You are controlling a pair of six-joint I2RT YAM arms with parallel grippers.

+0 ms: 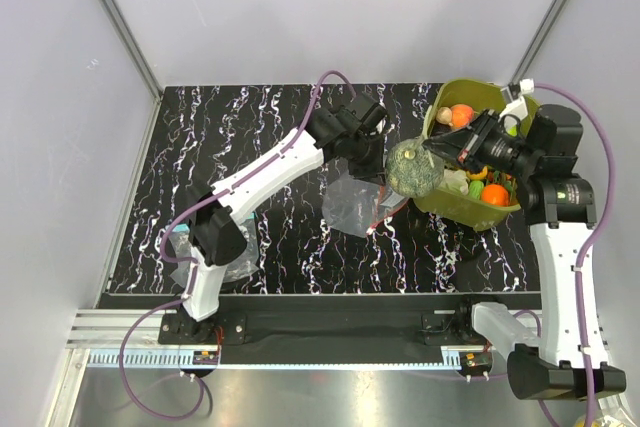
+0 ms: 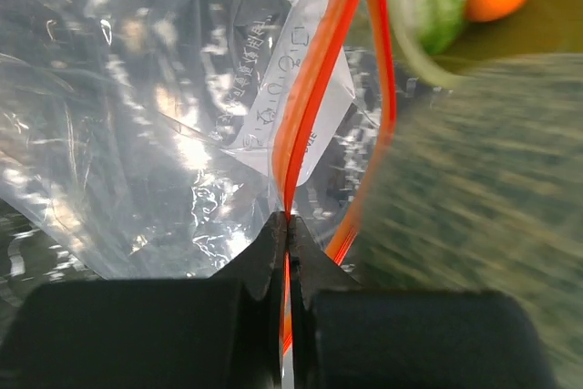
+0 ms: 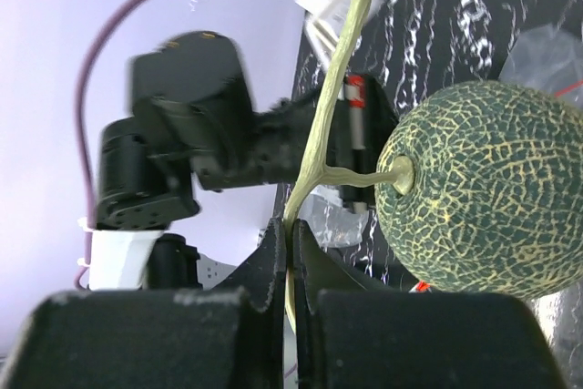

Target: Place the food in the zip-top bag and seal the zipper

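Observation:
A clear zip top bag [image 2: 182,134] with an orange-red zipper edge [image 2: 314,88] fills much of the left wrist view. My left gripper is shut on that edge, and the mouth stands parted, with a second orange strip to the right. The bag [image 1: 350,205] hangs below the left gripper in the top view. From my right gripper, shut on a thin forked stem [image 3: 321,125], hangs a round green mottled melon-like food [image 3: 487,189]. In the top view this green food [image 1: 414,168] is beside the bag's mouth, outside it.
An olive basket [image 1: 465,209] at the right holds several foods, among them an orange one [image 1: 495,195]. Another clear bag [image 1: 240,257] lies at the front left, partly under the left arm. Open black-patterned table [image 1: 230,127] stretches behind the left arm.

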